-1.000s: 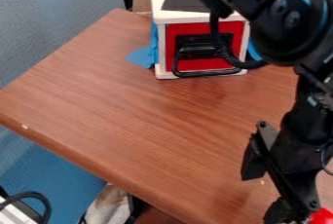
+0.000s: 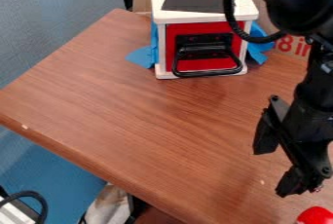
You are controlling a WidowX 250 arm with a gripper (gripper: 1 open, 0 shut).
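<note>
A black robot arm comes down the right side of the view, its gripper (image 2: 289, 160) hanging low over the right part of the wooden table. Whether the fingers are open or shut is hard to tell from this angle. Below the gripper, a red object (image 2: 314, 216) is partly cut off at the bottom edge.
At the back stands a white and red box (image 2: 186, 5) with a black wire handle and blue tape at its sides. The left and middle of the table are clear. Past the left edge are a blue surface and cables.
The arm and gripper have shifted right and up, uncovering more of the box's right side and of the red object at the bottom edge.
</note>
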